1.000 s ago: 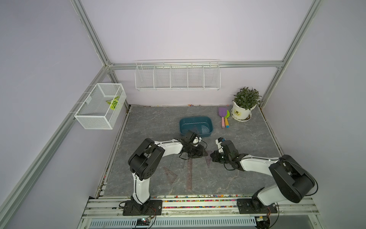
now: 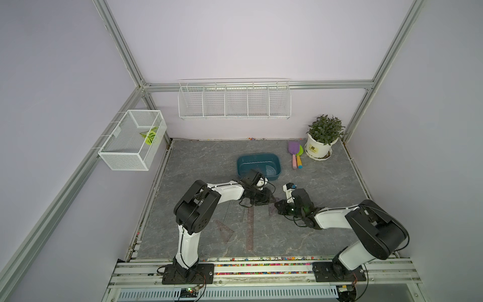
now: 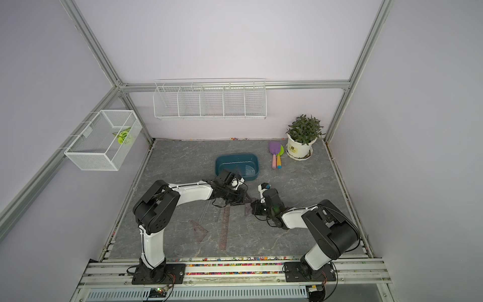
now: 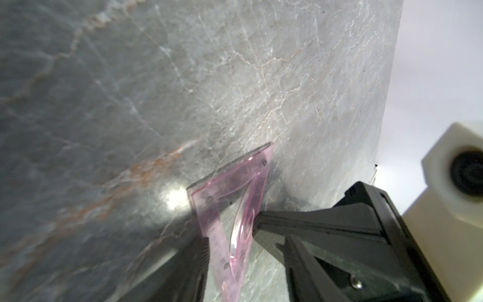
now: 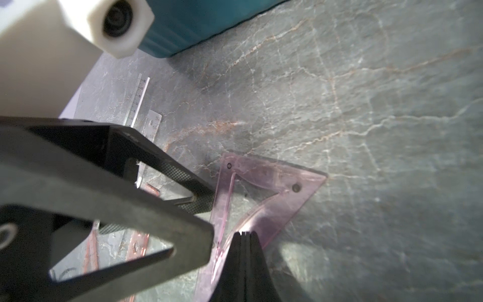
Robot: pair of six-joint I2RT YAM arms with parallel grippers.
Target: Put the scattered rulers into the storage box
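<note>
A pink set square (image 4: 221,191) lies between my two grippers, in front of the teal storage box (image 2: 243,160). My left gripper is open, its fingers on either side of the set square. My right gripper is shut, its tips meeting the set square's long edge; I cannot tell whether that edge is pinched. A long pink ruler (image 2: 250,231) and another pink set square (image 2: 225,231) lie nearer the front. Clear rulers (image 5: 153,123) show behind my left gripper in the right wrist view. The box seems to hold a clear piece, hard to make out.
Toy shovels (image 2: 293,151) and a potted plant (image 2: 318,148) stand back right. A white basket (image 2: 133,161) hangs on the left, a wire rack (image 2: 234,103) on the back wall. The right front tabletop is clear.
My right gripper has moved slightly left against the set square, which has turned and shifted a little. My left arm has moved slightly to the right and back.
</note>
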